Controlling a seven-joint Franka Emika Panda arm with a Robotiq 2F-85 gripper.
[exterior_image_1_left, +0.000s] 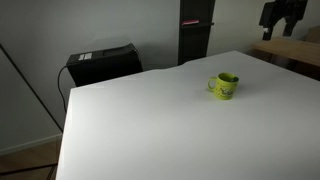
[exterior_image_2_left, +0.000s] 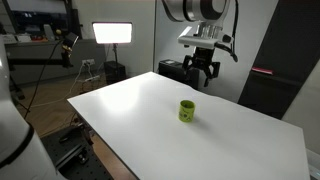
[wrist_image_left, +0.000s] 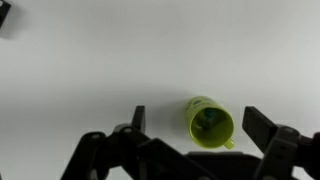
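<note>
A yellow-green mug (exterior_image_1_left: 224, 87) with printed markings stands upright on the white table (exterior_image_1_left: 150, 125). Its handle points left in the first exterior view. Seen from above in the wrist view, the mug (wrist_image_left: 208, 122) shows its open mouth, with a darker greenish patch inside that I cannot make out. My gripper is open, its fingers wide apart and empty. The mug appears between them in that view, but well below. In the second exterior view the gripper (exterior_image_2_left: 199, 70) hangs high over the table, above and behind the mug (exterior_image_2_left: 187, 111).
Around the mug the tabletop is bare. A black box-shaped device (exterior_image_1_left: 104, 64) stands beyond the table's far edge. A wooden surface (exterior_image_1_left: 290, 48) lies behind at the right. The wrist view's upper left corner shows a dark object (wrist_image_left: 4, 12).
</note>
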